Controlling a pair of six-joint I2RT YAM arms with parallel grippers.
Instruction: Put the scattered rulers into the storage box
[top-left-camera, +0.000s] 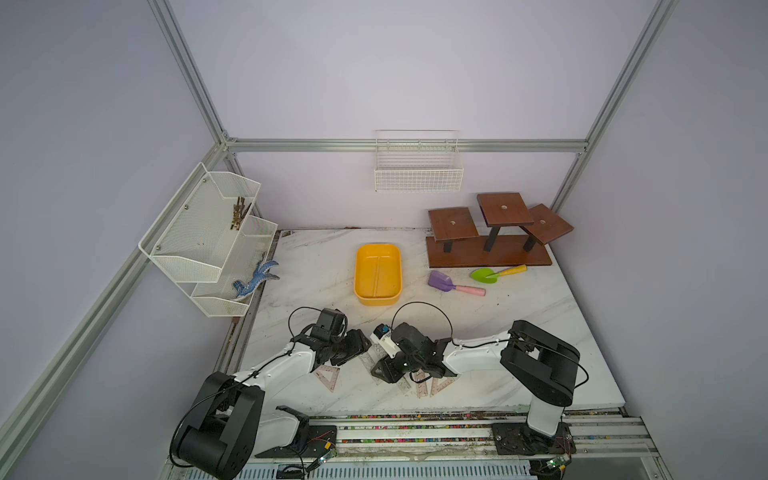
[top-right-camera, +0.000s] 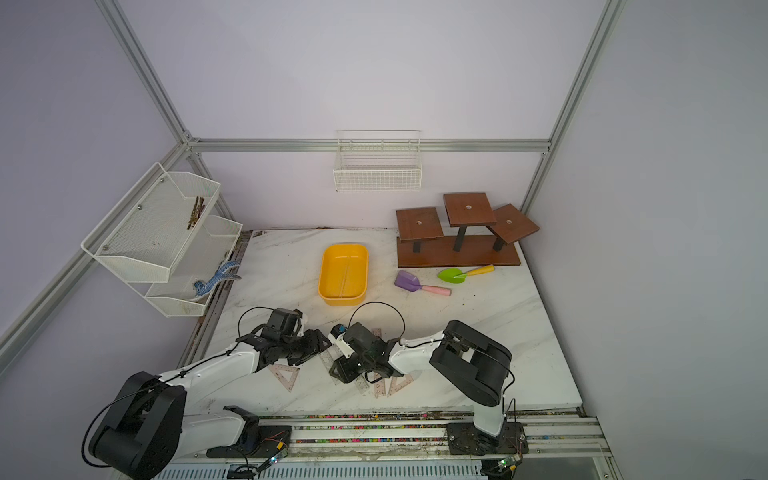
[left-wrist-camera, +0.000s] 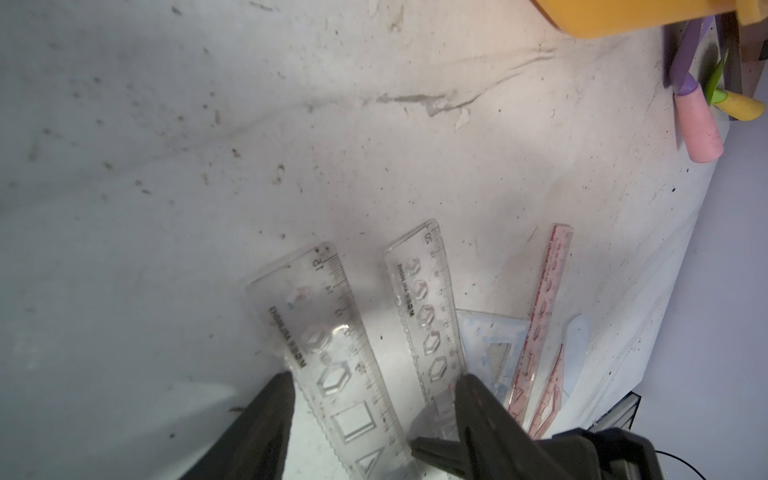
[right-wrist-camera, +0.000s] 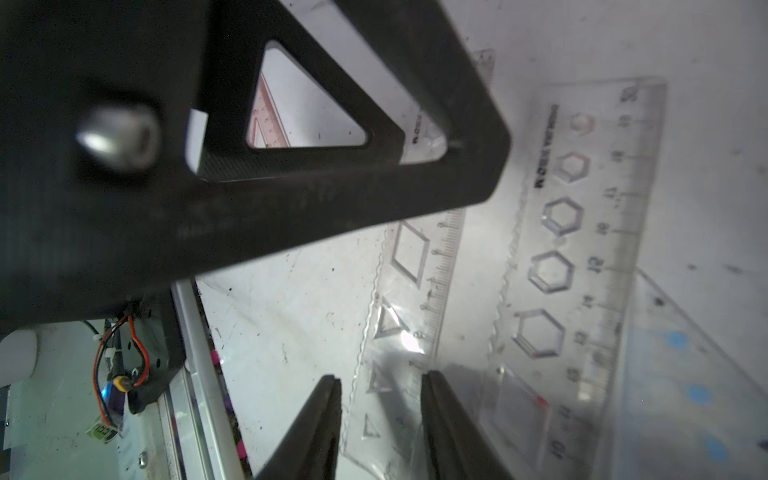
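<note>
A short clear ruler (left-wrist-camera: 332, 352) lies flat on the table, and a longer clear ruler (left-wrist-camera: 424, 312) lies beside it. My left gripper stands partly open, its fingers (left-wrist-camera: 260, 436) on either side of the short ruler. Over that ruler's near end is my right gripper, also partly open; I cannot tell whether its fingers touch it. A pink ruler (left-wrist-camera: 541, 320), a bluish set square (left-wrist-camera: 489, 336) and a pink set square (top-left-camera: 328, 376) lie around. The yellow storage box (top-left-camera: 357, 276) stands empty behind the grippers.
Purple (top-left-camera: 440, 280) and green (top-left-camera: 483, 275) toy shovels lie right of the box, before a brown stepped stand (top-left-camera: 489, 252). A white wire rack (top-left-camera: 200, 232) is at the left. The two grippers are close together.
</note>
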